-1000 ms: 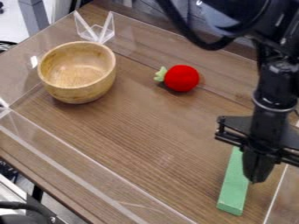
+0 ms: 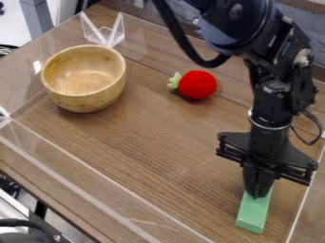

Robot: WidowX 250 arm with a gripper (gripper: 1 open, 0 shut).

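A pale green rectangular block [image 2: 253, 216] lies on the wooden table at the lower right. My black gripper [image 2: 259, 182] is directly over its upper end, fingertips down on or just above it, covering that part. The fingers look close together; whether they touch the block cannot be told for sure.
A wooden bowl [image 2: 83, 85] stands at the upper left. A red tomato-like object [image 2: 197, 84] with a green top sits at the back middle. The table [image 2: 133, 166] is bare across the middle and front left.
The gripper has shifted left from the block's right side to over its upper end, and more of the arm shows. The block looks about where it was.
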